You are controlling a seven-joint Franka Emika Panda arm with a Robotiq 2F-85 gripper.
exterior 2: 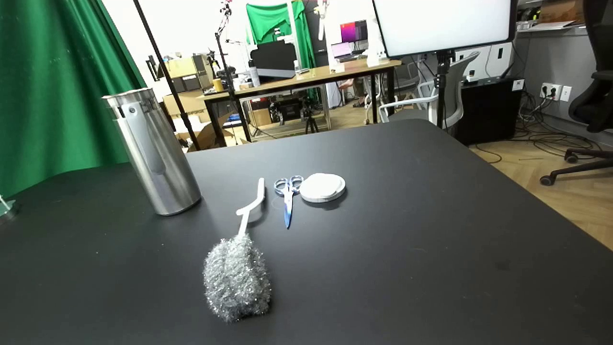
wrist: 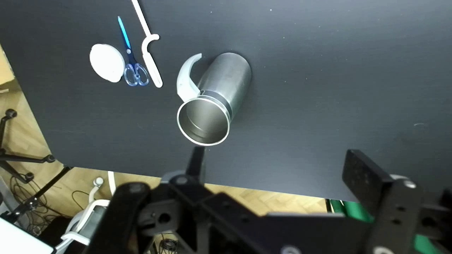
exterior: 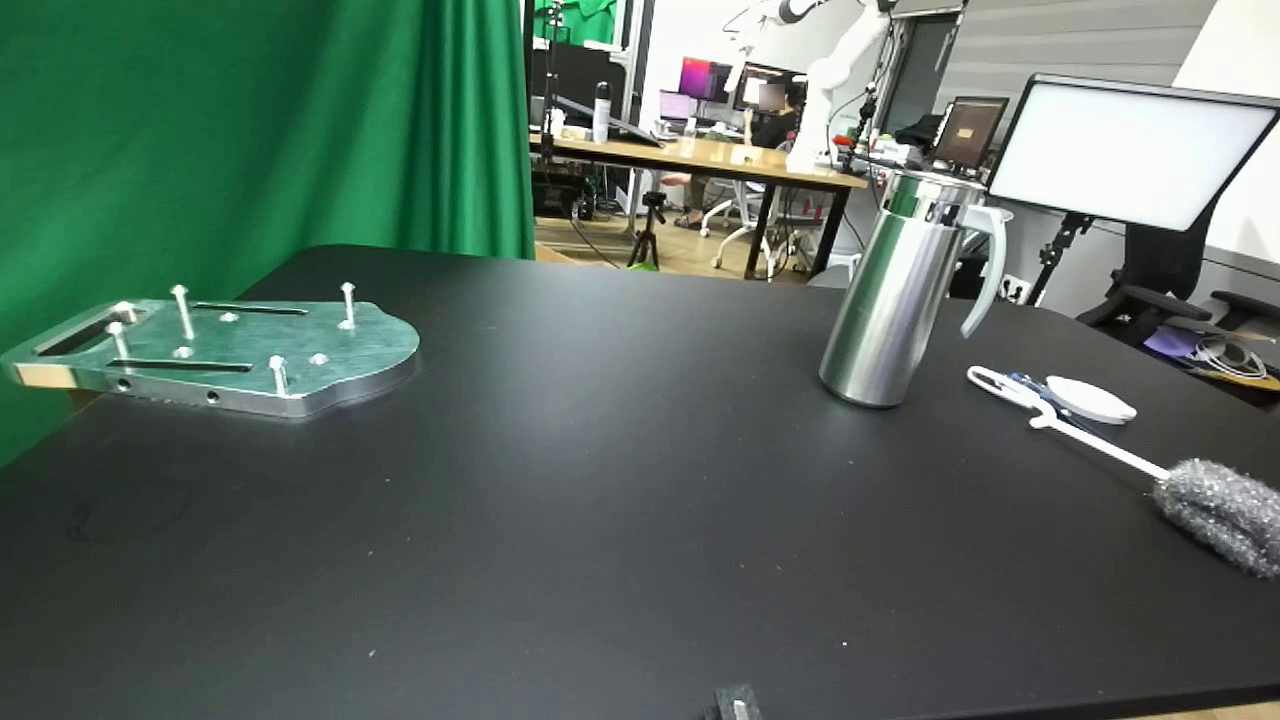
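Observation:
My gripper is open, its two dark fingers spread wide with nothing between them. A steel pitcher (exterior: 894, 294) with a pale grey handle stands upright on the black table. Seen from above in the wrist view, the pitcher (wrist: 229, 78) has an open mouth and looks empty inside; it appears beyond the left finger, apart from the gripper. A brush (exterior 2: 236, 279) with a grey tinsel head and white handle lies near the pitcher. Blue scissors (exterior 2: 288, 201) and a round white lid-like piece (exterior 2: 323, 188) lie beside each other, right of the brush handle in exterior view 2.
A green-topped metal plate (exterior: 258, 342) with upright bolts sits at the table's left end, by a green curtain (exterior: 264, 132). Between plate and pitcher the black tabletop (exterior: 576, 480) is bare. A bright panel (exterior: 1134, 150) on a stand rises beyond the table.

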